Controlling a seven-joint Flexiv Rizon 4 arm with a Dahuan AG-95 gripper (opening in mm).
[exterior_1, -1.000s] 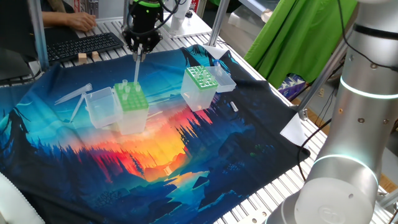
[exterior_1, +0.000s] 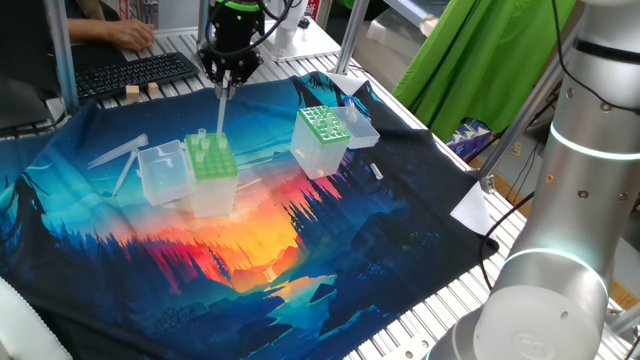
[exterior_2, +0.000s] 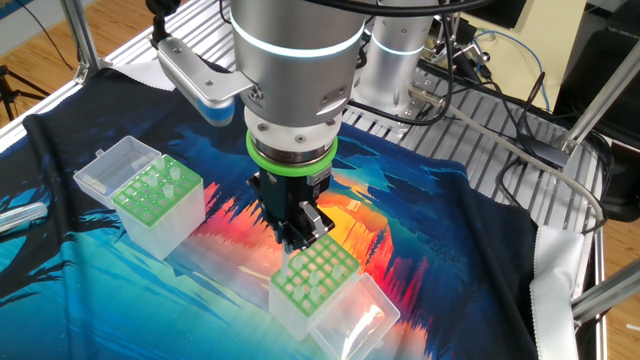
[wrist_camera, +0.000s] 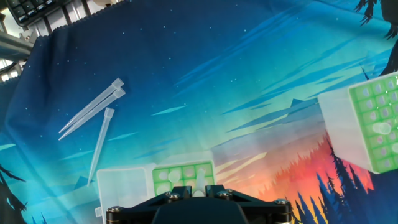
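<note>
My gripper (exterior_1: 225, 86) is shut on a clear pipette tip (exterior_1: 221, 112), which hangs roughly upright over the back edge of the near tip box (exterior_1: 212, 178). In the wrist view the held tip (wrist_camera: 200, 181) shows between the fingers, in front of the box's green rack (wrist_camera: 181, 170). Whether its lower end touches or enters a hole cannot be told. A few other tips (exterior_1: 202, 142) stand in that rack. On the cloth to the left lie three loose tips (wrist_camera: 101, 146). The second box (exterior_2: 166, 215) also has a green rack with tips in it.
Both boxes have their clear lids open; the near box's lid (exterior_1: 165, 172) lies towards the loose tips. A patterned cloth (exterior_1: 330, 270) covers the table, with clear room between the boxes and in front. A keyboard (exterior_1: 135, 76) and a person's hand (exterior_1: 130, 34) are beyond the back edge.
The arm's large segment has shifted very slightly to the right. The gripper and its tip are almost unmoved, and the boxes and loose tips have stayed in place.
</note>
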